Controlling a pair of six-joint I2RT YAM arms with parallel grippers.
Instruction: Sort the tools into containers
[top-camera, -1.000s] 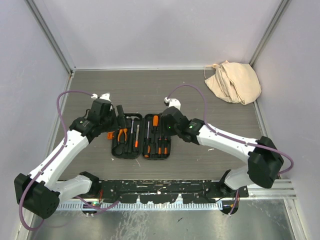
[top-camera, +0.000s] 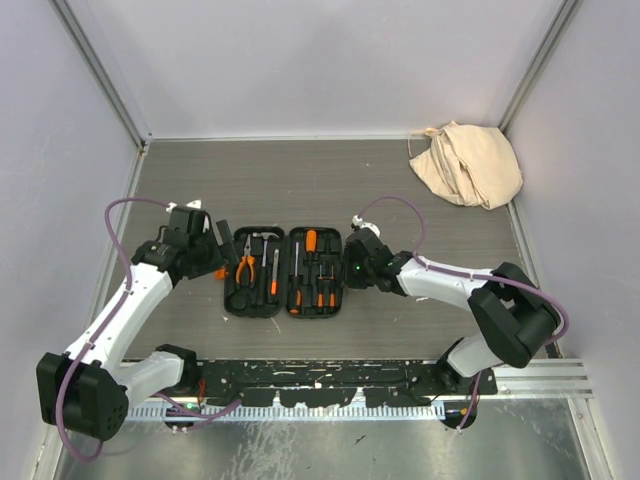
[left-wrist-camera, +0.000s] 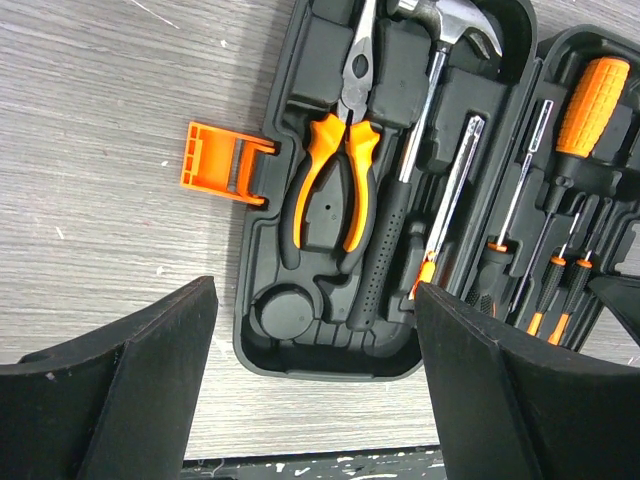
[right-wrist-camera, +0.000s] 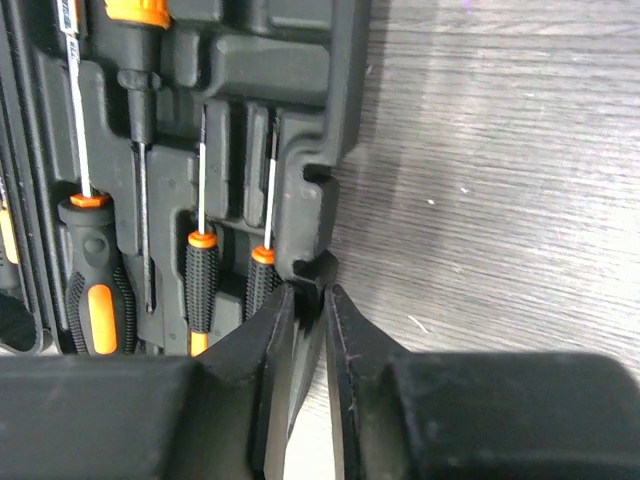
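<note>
A black tool case (top-camera: 252, 305) lies open in two halves mid-table. Its left half holds orange pliers (left-wrist-camera: 360, 180), a hammer (left-wrist-camera: 385, 240) and an orange-tipped tool (left-wrist-camera: 450, 200); the right half holds several screwdrivers (right-wrist-camera: 103, 300). My left gripper stands open beside the left half, nothing between its fingers. My right gripper is at the right half's outer edge, its fingers nearly together around or against the case rim; whether it grips the rim is unclear.
An orange latch (left-wrist-camera: 210, 160) sticks out from the case's left side. A beige cloth bag (top-camera: 465, 165) lies at the back right. The table (top-camera: 280, 180) behind the case is clear, bounded by white walls.
My right gripper moved right to the case's outer edge. My left gripper moved a little left since about a second ago. The case looks unmoved.
</note>
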